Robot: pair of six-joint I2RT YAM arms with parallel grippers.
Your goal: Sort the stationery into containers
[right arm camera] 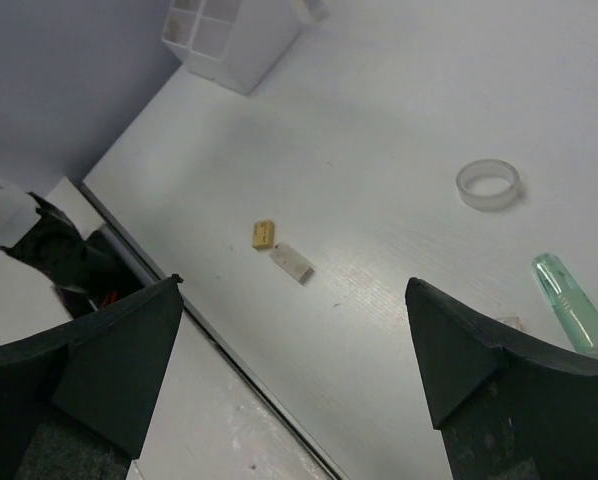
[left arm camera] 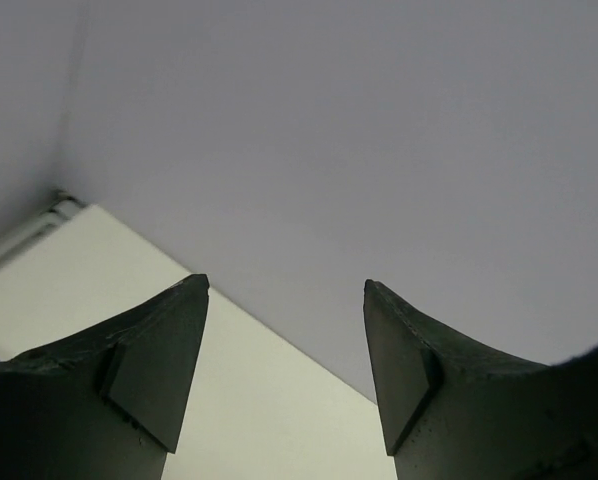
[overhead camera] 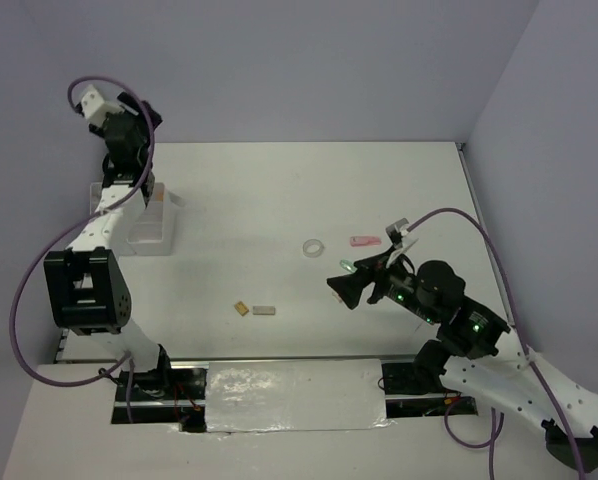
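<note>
My left gripper is raised over the back-left corner at the container (overhead camera: 151,238), its fingers apart and empty in its wrist view. My right gripper hangs open over the right side, above a green marker-like item (right arm camera: 569,305). A tape ring (right arm camera: 487,202), a pink item (overhead camera: 365,241), a small yellow block (right arm camera: 263,234), a grey eraser-like block (right arm camera: 291,263) and a small pale item (overhead camera: 338,297), partly hidden by the right gripper, lie loose on the white table.
Grey walls (overhead camera: 299,70) enclose the left, back and right. The back of the table (overhead camera: 269,185) is otherwise clear. A front edge strip runs along the near side.
</note>
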